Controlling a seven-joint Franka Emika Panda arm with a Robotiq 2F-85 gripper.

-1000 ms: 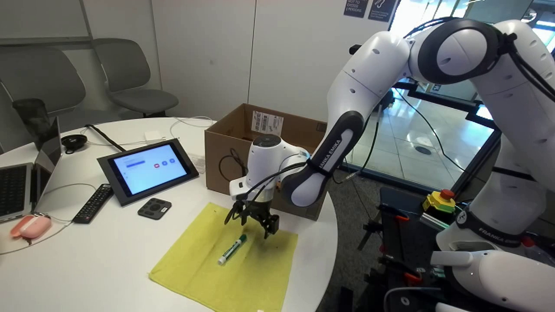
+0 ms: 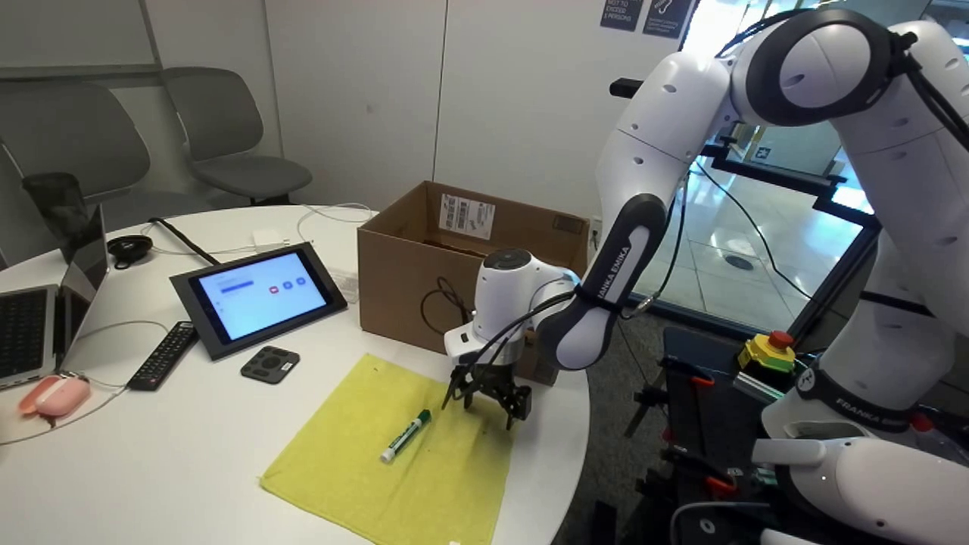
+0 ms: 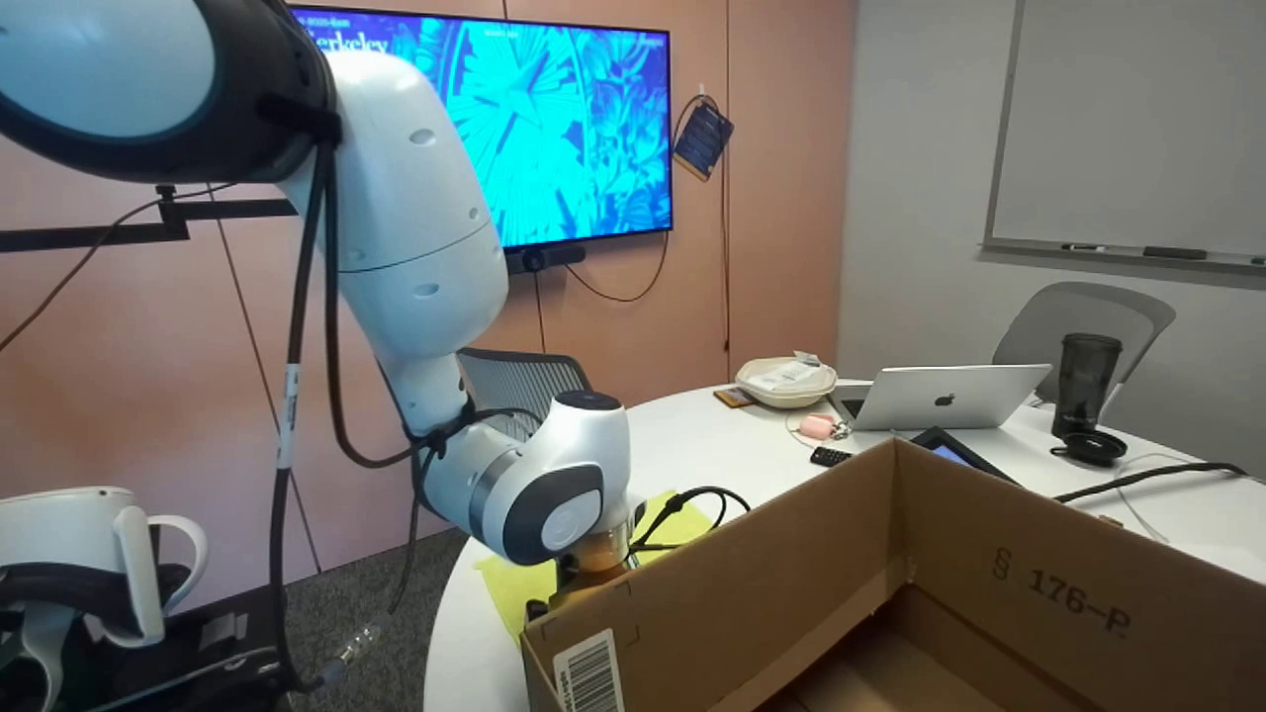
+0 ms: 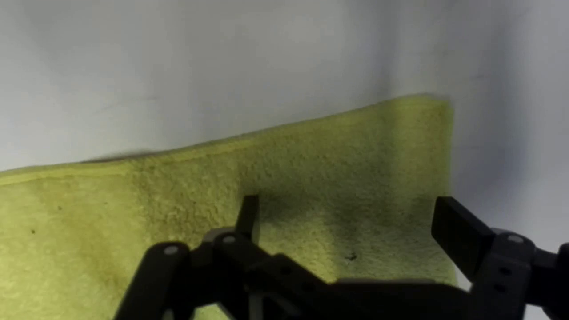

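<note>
A yellow cloth [image 2: 363,454] lies spread on the white table, and a green-capped marker [image 2: 406,436] rests on it. My gripper [image 2: 487,419] is low over the cloth's corner nearest the box, to the right of the marker. In the wrist view the gripper stands open, its fingers [image 4: 462,234] wide apart, with the yellow cloth [image 4: 320,170] and its corner showing below and between them. Whether the fingertips touch the cloth cannot be told. The marker is outside the wrist view. In exterior view 2 the box hides the fingers.
An open cardboard box [image 2: 400,291] stands close behind the gripper. A tablet [image 2: 263,289], a black remote [image 2: 163,355], a small dark controller [image 2: 269,364] and a laptop [image 2: 27,331] occupy the left side. White table [image 2: 209,454] left of the cloth is otherwise clear.
My gripper has moved right and somewhat lower, away from the marker toward the cloth's corner. The marker and cloth look unmoved.
</note>
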